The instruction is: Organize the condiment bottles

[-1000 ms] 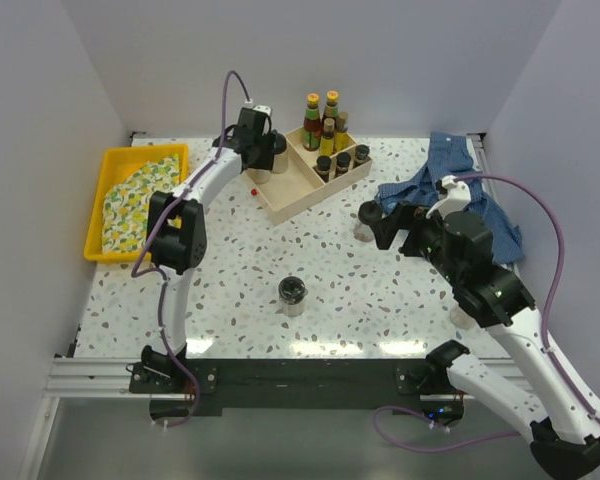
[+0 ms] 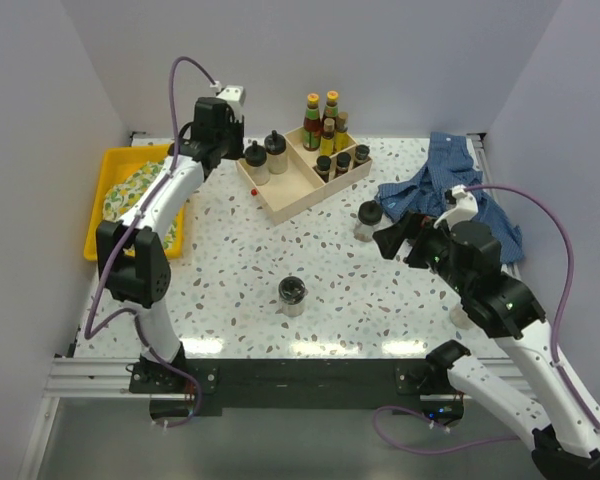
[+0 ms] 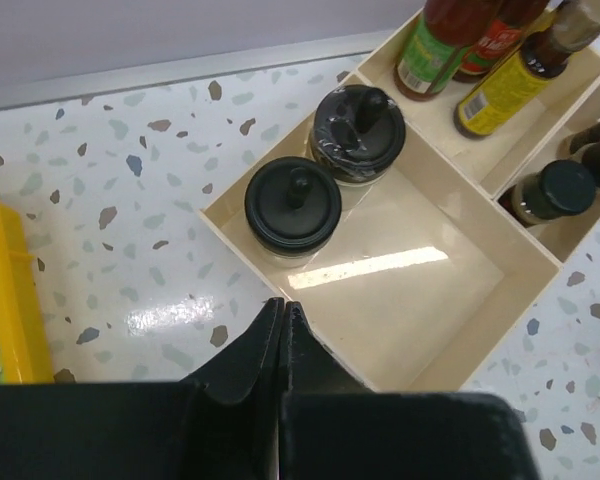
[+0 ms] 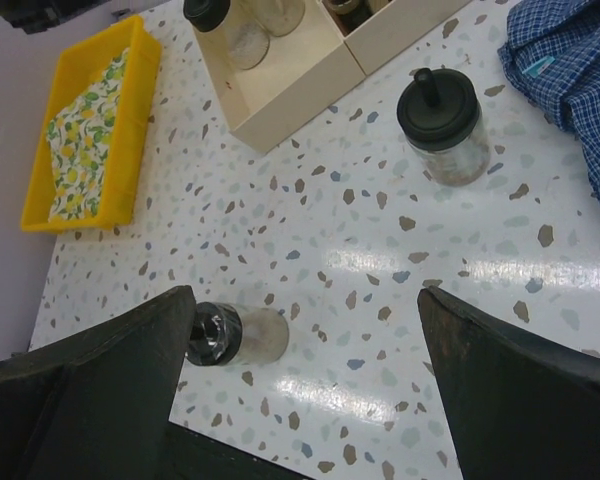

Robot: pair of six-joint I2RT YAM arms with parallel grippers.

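Observation:
A beige divided box [image 2: 296, 204] stands at the back of the table. Two glass jars with black lids, a front one [image 3: 292, 208] and a rear one [image 3: 358, 134], stand upright in its large compartment. Tall sauce bottles [image 2: 312, 122] and several small dark-capped bottles [image 2: 343, 162] fill the other compartments. Outside the box, one jar [image 2: 292, 296] is on the front middle of the table and another [image 4: 444, 128] is near the cloth. My left gripper is shut, nothing showing between its fingers, left of the box. Empty and open, my right gripper [image 2: 398, 246] hovers at the right.
A yellow basket [image 2: 96, 214] with patterned cloth sits at the left. A blue checked cloth [image 2: 442, 166] lies crumpled at the back right. Partly behind the right arm is a pale round object [image 2: 460, 316]. The table's centre is open.
My left arm has moved left and away from the front jar, which stays in the box. The right arm has shifted only slightly.

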